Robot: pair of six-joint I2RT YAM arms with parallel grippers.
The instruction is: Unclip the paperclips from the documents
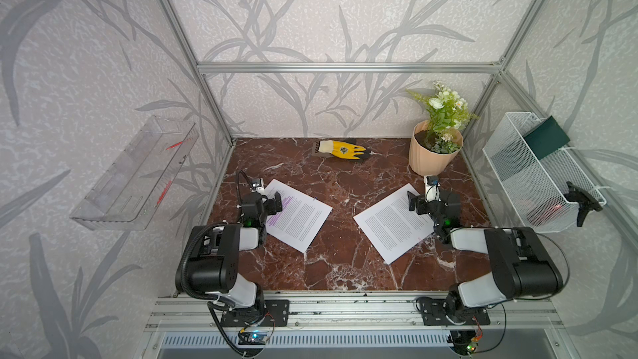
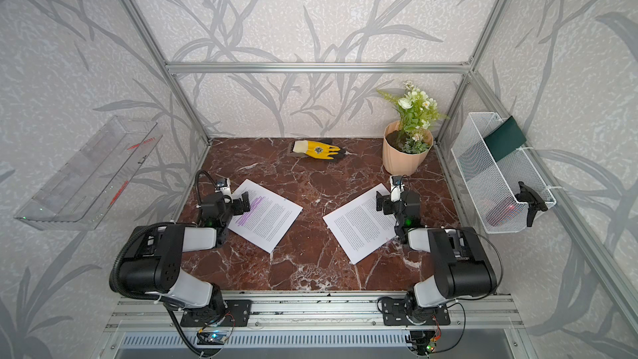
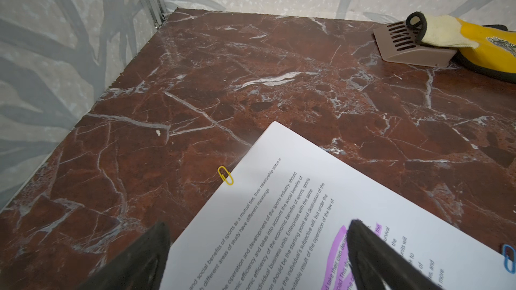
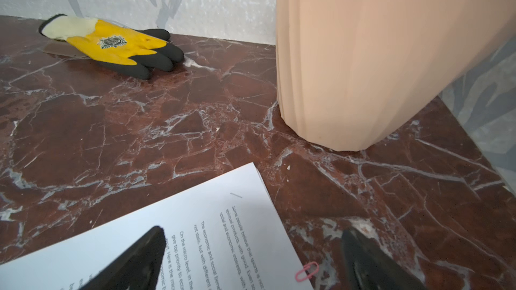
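Two printed documents lie on the marble table: a left one (image 1: 299, 219) with purple highlighting and a right one (image 1: 392, 226). A yellow paperclip (image 3: 225, 175) grips the left document's edge, and a blue paperclip (image 3: 508, 258) sits on another edge, cut by the frame. On the right document's edge, a pink paperclip (image 4: 307, 271) pokes partly over the table. Above the left document hangs my left gripper, open and empty. My right gripper, also open with nothing between its fingers, is over the right document near the pink clip.
A plant pot (image 4: 365, 59) stands behind the right document, close to my right gripper. At the back a yellow glove (image 1: 344, 150) rests on a brown object. A clear tray (image 1: 136, 173) and a white mesh basket (image 1: 531, 179) flank the table. Its middle is free.
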